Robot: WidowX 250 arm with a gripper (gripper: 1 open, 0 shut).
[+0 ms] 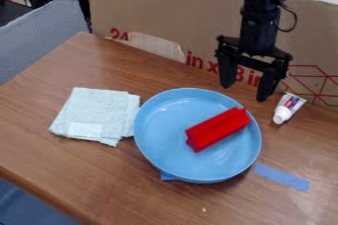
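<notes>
A black gripper [244,79] hangs open above the back of the table, over and behind a blue plate [169,156], with nothing between its fingers. A red oblong object [216,128] lies on the right half of the plate. A white toothpaste-like tube [288,108] lies to the right of the plate, below the gripper's right side. A folded pale cloth [93,112] lies left of the plate.
A cardboard box wall [172,22] stands along the back. Blue tape [283,178] is stuck on the table by the plate. The table's left part has the folded cloth on it, bordered by a grey padded edge [38,45].
</notes>
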